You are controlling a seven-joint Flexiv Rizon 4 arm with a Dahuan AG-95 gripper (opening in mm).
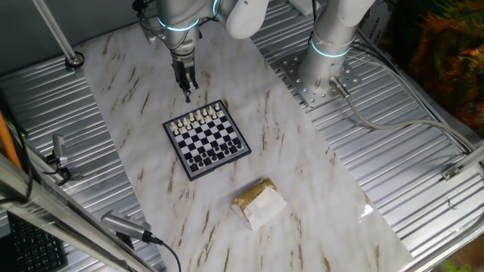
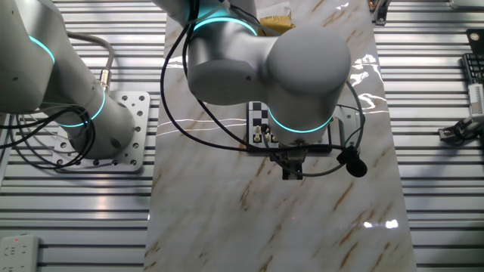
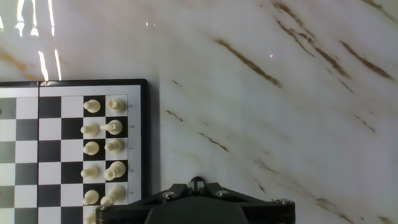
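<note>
A magnetic-style chessboard [image 1: 181,157] with a dark rim lies flat on the marble-patterned table. White pieces [image 1: 198,119] stand in two rows along its side nearest the arm, and black pieces [image 1: 215,156] line the opposite side. Just off the white side, above the table, my gripper [image 1: 187,99] points down. Its black fingers come together at the tip in the wrist view, closed on a small black chess piece. There the board's edge [image 3: 145,124] and several white pieces [image 3: 114,127] appear at the left, partly covered at the bottom by the gripper body. In exterior view 2 the arm hides most of the board.
A gold and white packet [image 1: 259,204] rests beyond the board's black side. The arm's base [image 1: 321,79] is bolted right of the table. Apart from the packet, the marble table [image 1: 136,83] is bare around the board, and a camera on a stand [image 1: 127,225] sits at the left edge.
</note>
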